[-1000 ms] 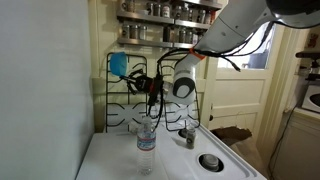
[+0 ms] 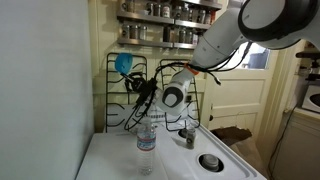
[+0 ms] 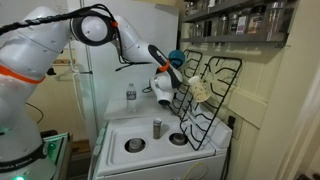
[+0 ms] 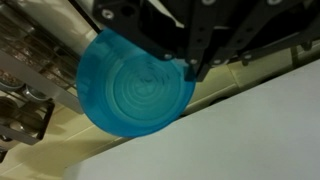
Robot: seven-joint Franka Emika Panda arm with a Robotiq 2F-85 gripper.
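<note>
A round blue bowl point(image 2: 123, 63) is up in the air in front of the wall rack, at the upper left in exterior view 1. In the wrist view the bowl point(image 4: 135, 85) shows its ringed, round face, and its edge meets the tips of my gripper. My gripper point(image 2: 137, 79) is shut, with the bowl's thin rim at its fingers. From the other side, only a small part of the bowl point(image 3: 176, 57) shows behind the arm. The exact grip on the rim is partly hidden by the dark fingers.
A water bottle point(image 2: 147, 150) stands on the white counter point(image 2: 110, 160) below the gripper. Black grid racks point(image 2: 112, 95) line the wall, under shelves of jars point(image 2: 160, 32). A small jar point(image 2: 190, 139) stands on the stove point(image 3: 150, 150), between the burners. The counter's left part is clear.
The blue bowl has turned with my gripper and now shows a rounder face in exterior view 1. The arm's wrist has shifted left and down; the bottle and jar have not moved.
</note>
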